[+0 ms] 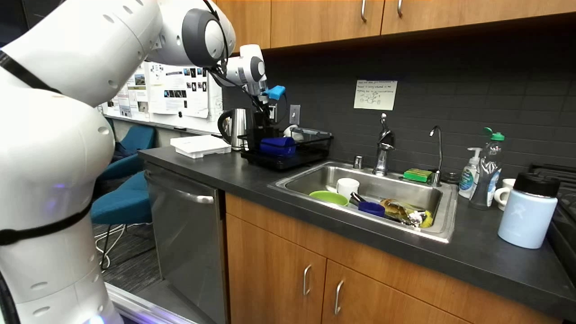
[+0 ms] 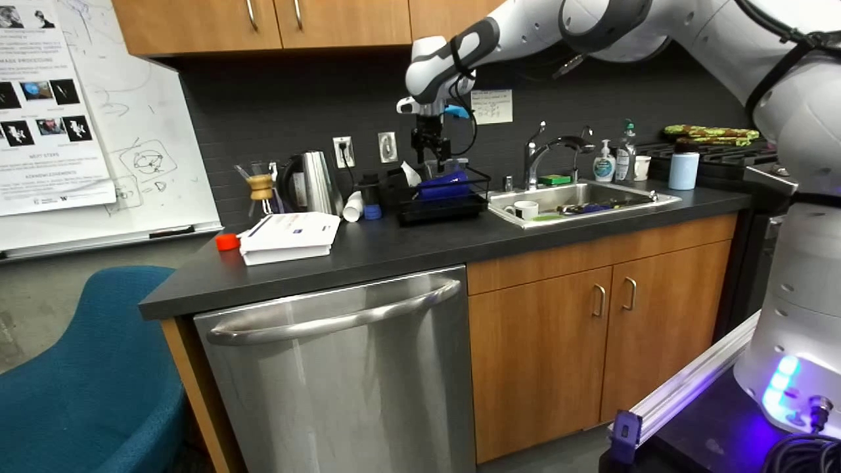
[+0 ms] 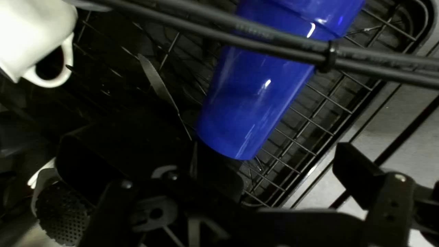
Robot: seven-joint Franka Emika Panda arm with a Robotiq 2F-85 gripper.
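In the wrist view, my gripper is open, its dark fingers wide apart above the dish rack. A blue cup [image 3: 255, 98] lies on its side on the wire rack just beyond the fingers. Between them and to the left is a dark utensil holder area, where a thin metal blade [image 3: 156, 80] sticks up; the rest there is too dark to tell. Seen from outside, the gripper [image 2: 430, 146] hangs over the left end of the black dish rack [image 2: 441, 209]. A white mug [image 3: 39, 39] rests at the rack's upper left.
A steel kettle [image 1: 236, 127] stands beside the rack, with a white box [image 1: 200, 145] at the counter's left. To the right, the sink [image 1: 451, 216] holds a green bowl [image 1: 329, 197], a white mug [image 1: 348, 186] and other dishes. The front counter strip is clear.
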